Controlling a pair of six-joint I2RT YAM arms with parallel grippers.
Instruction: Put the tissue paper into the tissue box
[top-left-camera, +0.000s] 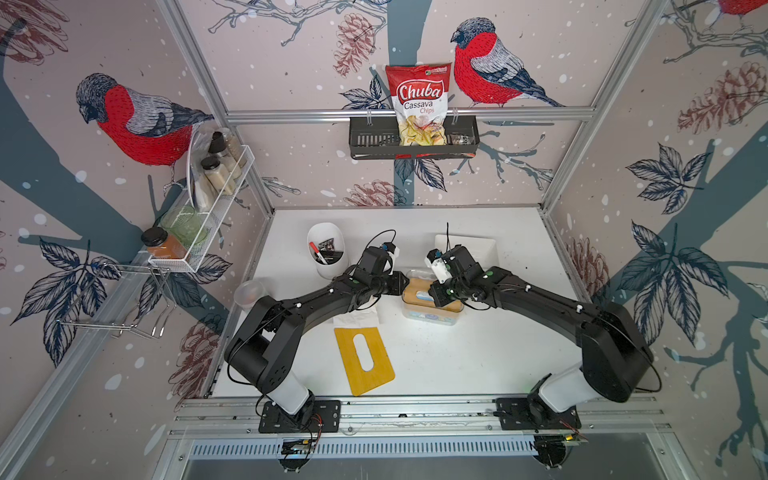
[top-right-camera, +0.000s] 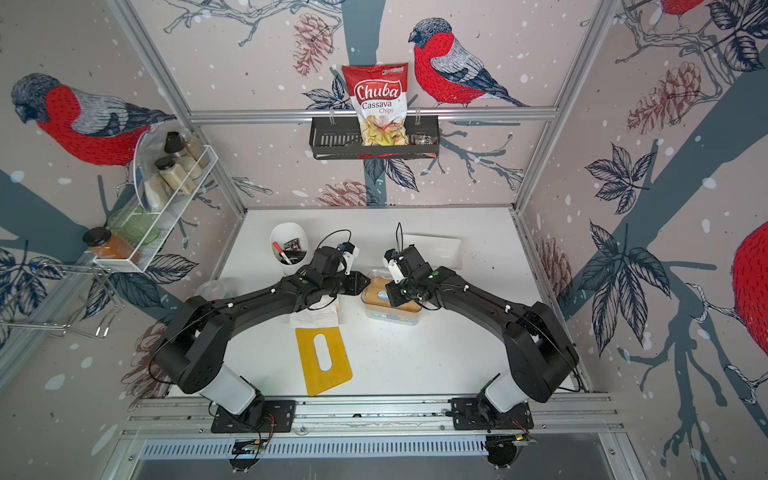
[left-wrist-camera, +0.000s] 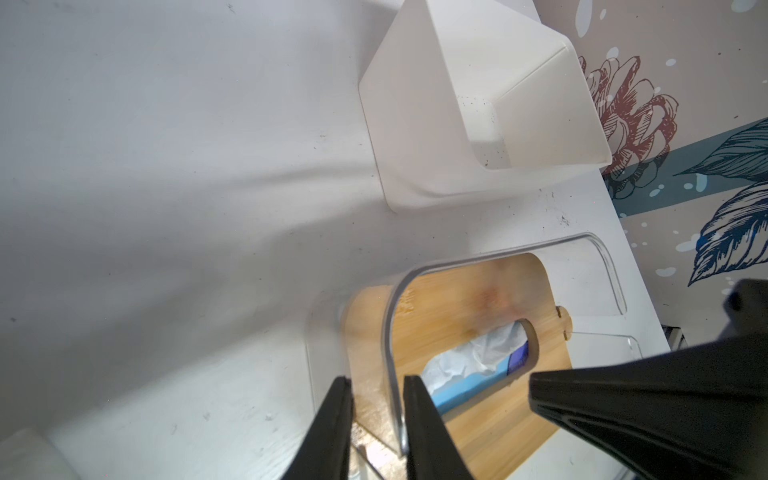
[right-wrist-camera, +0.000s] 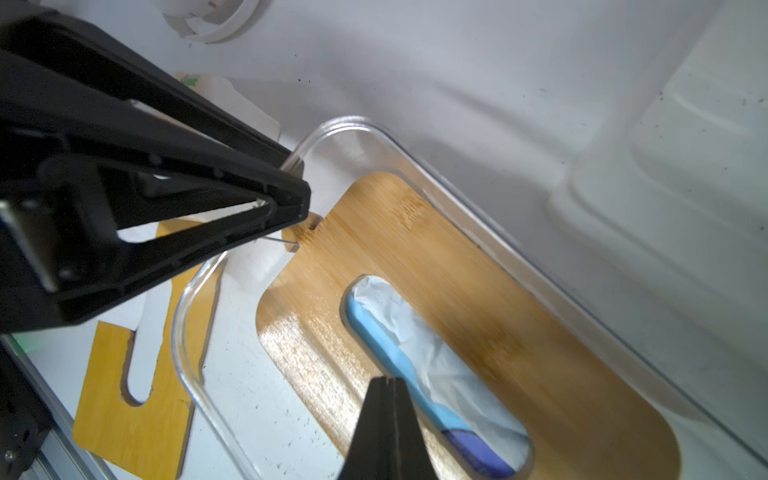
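Note:
The tissue box (right-wrist-camera: 352, 124) is a clear tub with a bamboo lid (right-wrist-camera: 384, 208) inside its rim. White tissue paper (right-wrist-camera: 464, 384) lies in the lid's long slot beside a blue and purple strip. Hovering over the slot, my right gripper is shut with its tips together, nothing between them; the tissue is outside its fingers. My left gripper straddles the box's near-left rim, partly open, with a visible gap between its fingers. The right gripper's dark fingers (left-wrist-camera: 624, 392) also show in the left wrist view, right of the slot.
A white bin (left-wrist-camera: 480, 104) stands behind the box. A yellow board (top-left-camera: 348, 360) lies front left, with a white sheet (top-left-camera: 356, 316) above it. At the back left is a white tub (top-left-camera: 328, 232) of small items. The front right table is clear.

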